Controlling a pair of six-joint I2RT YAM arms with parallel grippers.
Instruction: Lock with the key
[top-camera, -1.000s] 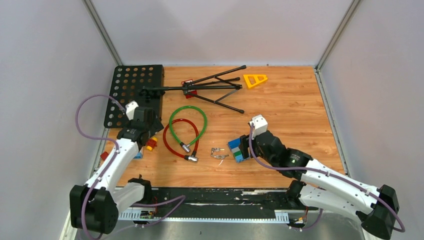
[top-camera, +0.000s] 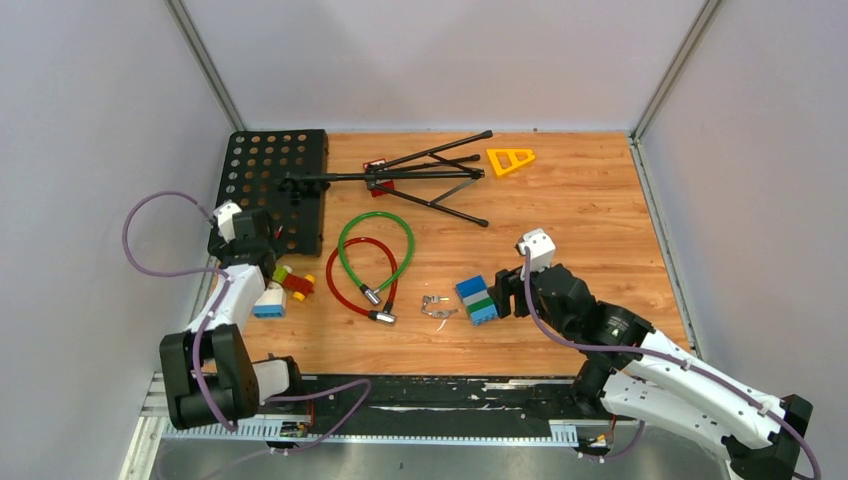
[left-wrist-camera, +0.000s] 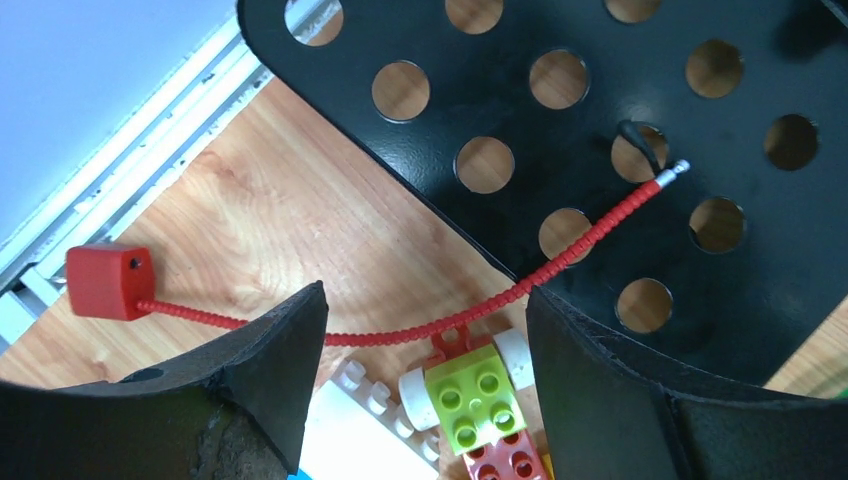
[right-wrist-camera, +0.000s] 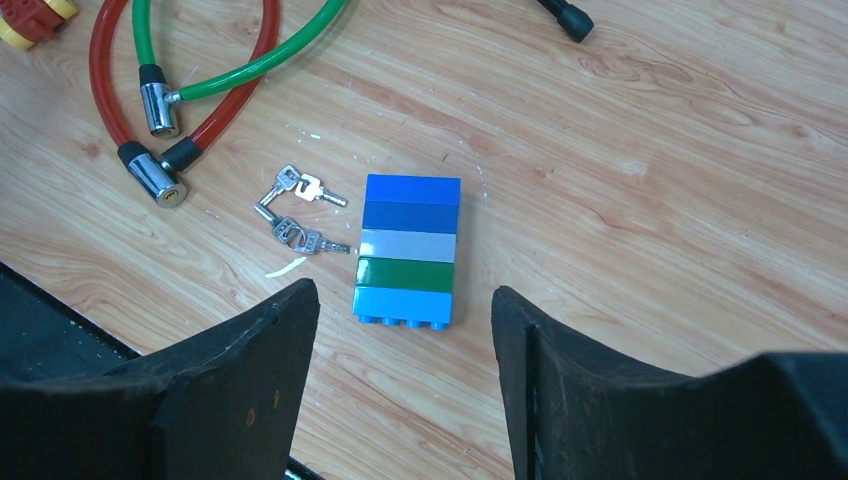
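Two loop cable locks, one green (top-camera: 411, 245) and one red (top-camera: 334, 289), lie overlapping mid-table, their chrome lock barrels toward the front. In the right wrist view the green lock's barrel (right-wrist-camera: 158, 106) and the red lock's barrel (right-wrist-camera: 160, 184) are side by side, both cables joined to them. A joined set of small silver keys (right-wrist-camera: 287, 232) rests flat between the locks and a stack of blocks. My right gripper hovers near that stack, fingers apart, holding nothing. My left gripper is open and empty above the toy bricks at the left.
The blue, grey and green block stack (top-camera: 476, 297) stands right of the keys. A black perforated tray (top-camera: 238, 165) fills the back left, with a black tripod (top-camera: 430, 170) beside it. A red box with a red cord (left-wrist-camera: 105, 282) lies at the left. The right side is clear.
My left arm has swung left, away from the locks, uncovering the toy bricks. My right gripper has shifted slightly to the right. Locks and keys are unmoved.
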